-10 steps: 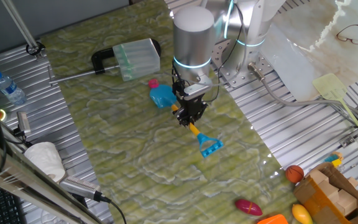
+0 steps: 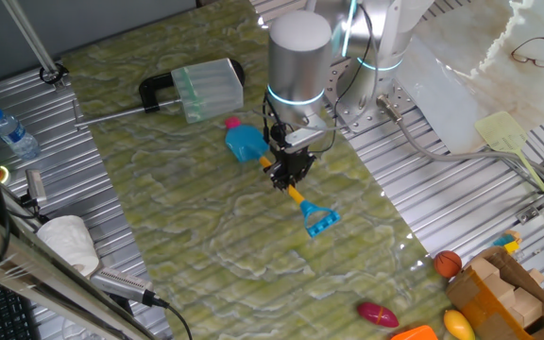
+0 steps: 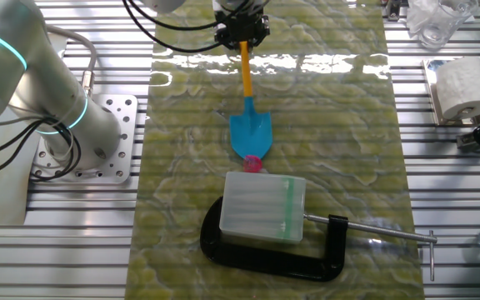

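Note:
A toy shovel has a blue blade (image 2: 246, 144), a yellow shaft (image 3: 246, 73) and a blue D-shaped handle (image 2: 321, 221). My black gripper (image 2: 289, 178) is down over the shaft, between blade and handle. In exterior view 2, the gripper (image 3: 242, 35) is at the top edge, with the shaft running up to its fingers. The fingertips are too dark and small to show whether they are closed on it. A small pink object (image 3: 252, 163) lies at the blade's tip. Beyond it are a translucent box (image 3: 262, 207) and a black C-clamp (image 3: 273, 263), the box partly over the clamp.
At the front right are a purple toy (image 2: 377, 314), a yellow fruit (image 2: 458, 325), a small basketball (image 2: 448, 263) and a cardboard box (image 2: 499, 297). A paper roll (image 2: 68, 244) and water bottle (image 2: 13, 133) stand left. The mat (image 2: 225, 255) is clear front left.
The gripper and arm have shifted very slightly. The shovel and the pink object at its tip show only a tiny shift, if any; the box and clamp stay put.

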